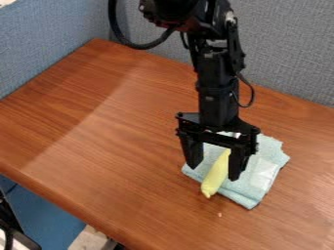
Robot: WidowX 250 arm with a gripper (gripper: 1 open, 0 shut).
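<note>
My black gripper [214, 158] hangs over a folded light blue cloth [263, 171] on the right of the wooden table, its two fingers apart. A yellow banana-like object [213, 182] lies on the cloth between and below the fingers, its lower tip reaching past the cloth's front edge. Whether the fingers touch it is unclear.
The wooden table [104, 127] is clear on the left and centre. Grey padded walls [290, 54] bound it at the back and left. Dark cables and a blue floor show at the lower left.
</note>
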